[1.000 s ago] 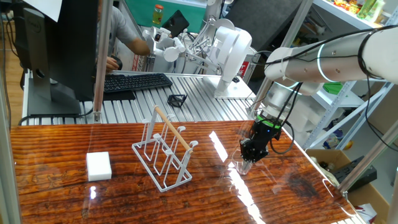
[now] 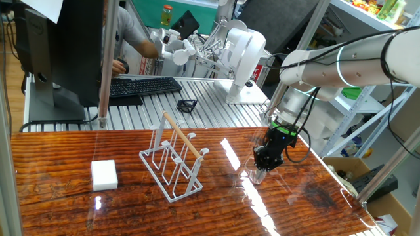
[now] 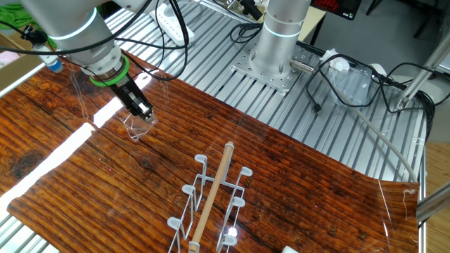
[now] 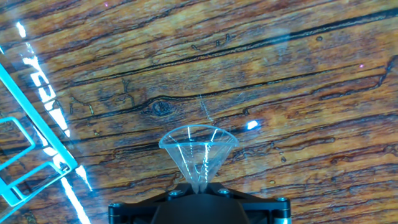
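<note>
A clear cone-shaped piece, like a funnel or glass [image 4: 198,149], is pinched at its narrow end by my gripper, wide mouth pointing away from the fingers. In exterior view 2 the gripper [image 3: 148,118] slants down low over the table, and the transparent cone [image 3: 135,129] is faint beside its tips. Exterior view 1 has the gripper [image 2: 261,169] to the right of the rack; whether the cone touches the wood cannot be told. The white wire drying rack [image 2: 172,196] with a wooden top bar [image 2: 182,134] stands on the table, its holders empty.
A white block [image 2: 104,175] sits left of the rack. The glossy wooden tabletop [image 2: 59,151] is clear between gripper and rack. Behind its far edge lie a keyboard [image 2: 146,86] and a monitor [image 2: 65,52]; a person sits there.
</note>
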